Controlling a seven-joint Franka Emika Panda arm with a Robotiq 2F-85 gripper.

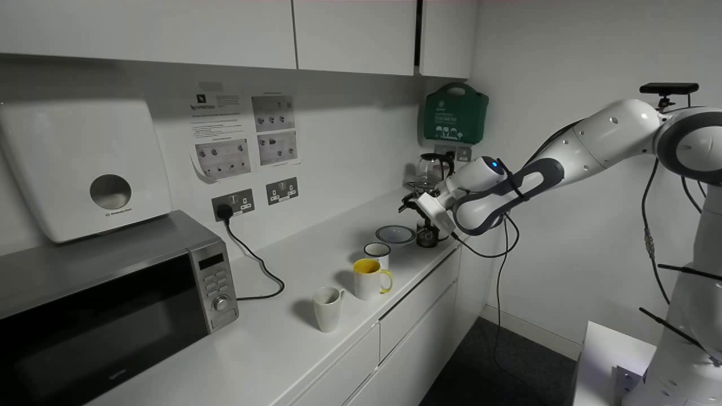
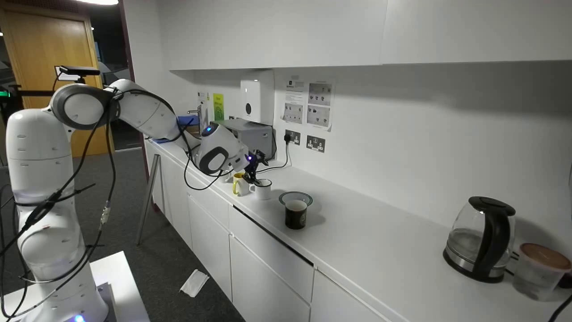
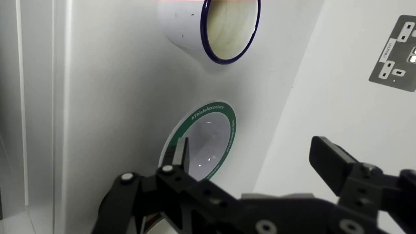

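My gripper is open with nothing between its widely parted fingers; in exterior view 1 the gripper (image 1: 417, 215) is above the counter, near the dark mug. That mug (image 2: 295, 215) stands upright in front of the plate (image 2: 303, 195), which has a green rim. In the wrist view the left finger overlaps the plate (image 3: 212, 134), and part of a rim shows below, mostly hidden by the gripper. A white enamel mug with a dark rim (image 1: 377, 251), a white mug with yellow inside (image 1: 367, 284) and a tall pale mug (image 1: 328, 310) stand in a row.
The microwave (image 1: 115, 291) occupies the counter's far end from the kettle (image 2: 480, 241). Beside the kettle is a lidded tub (image 2: 541, 271). Wide bare counter (image 2: 375, 230) lies between dark mug and kettle. Wall cabinets (image 2: 472, 32) overhang the back.
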